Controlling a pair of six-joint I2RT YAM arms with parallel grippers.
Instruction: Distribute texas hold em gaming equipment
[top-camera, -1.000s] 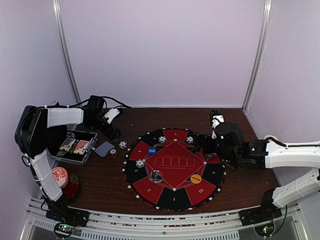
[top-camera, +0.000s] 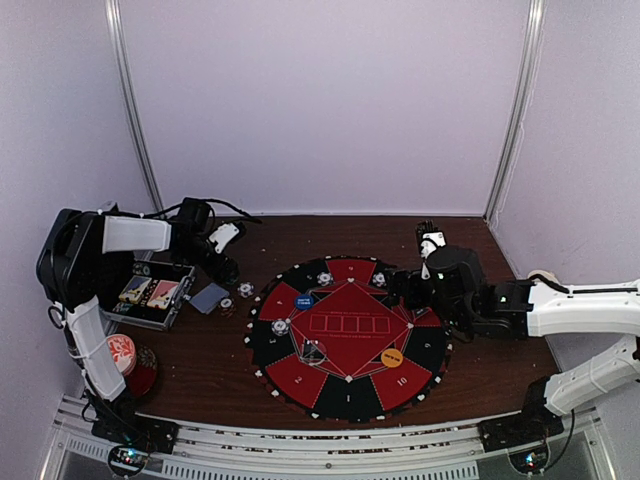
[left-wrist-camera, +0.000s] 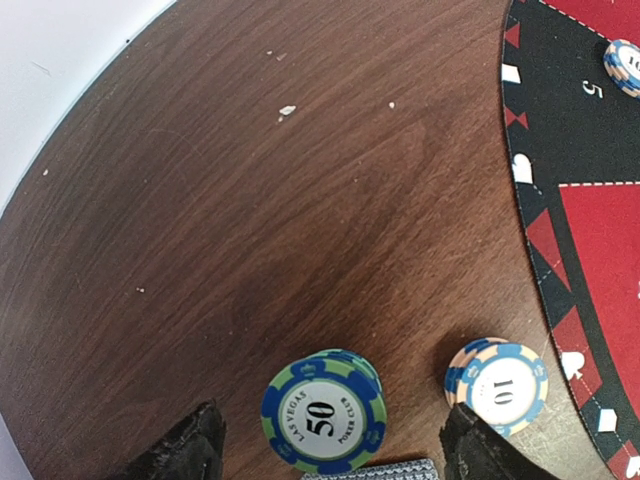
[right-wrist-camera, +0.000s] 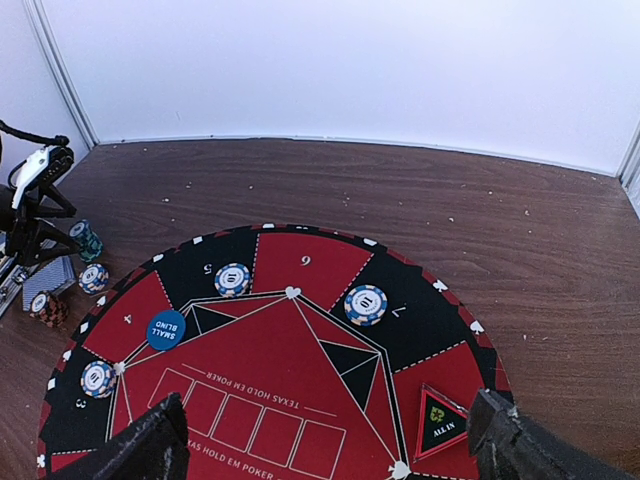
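Between the spread fingers of my left gripper stands a green-and-blue 50 chip stack (left-wrist-camera: 324, 411), with a gap on each side. Just beyond its right finger is a blue-and-cream 10 chip stack (left-wrist-camera: 496, 386). My right gripper is open and empty over the round red-and-black poker mat (top-camera: 350, 390). Lying on the mat are 10 chip stacks (right-wrist-camera: 366, 305), the blue small blind disc (right-wrist-camera: 166, 329), the all-in triangle (right-wrist-camera: 440, 420) and a yellow disc (top-camera: 392, 357). The blue card deck (right-wrist-camera: 50, 275) and a brown chip stack (right-wrist-camera: 48, 309) sit left of the mat.
An open case (top-camera: 150, 295) with cards inside stands at the left, beside the deck. Nearer the front left are round red-and-white items (top-camera: 121, 353). The wooden table (right-wrist-camera: 330, 185) behind the mat is bare, as is its right back area.
Over the last second my left gripper has shifted slightly downward and to the right in the top view. My right arm has hardly moved, and the mat's pieces look unchanged.
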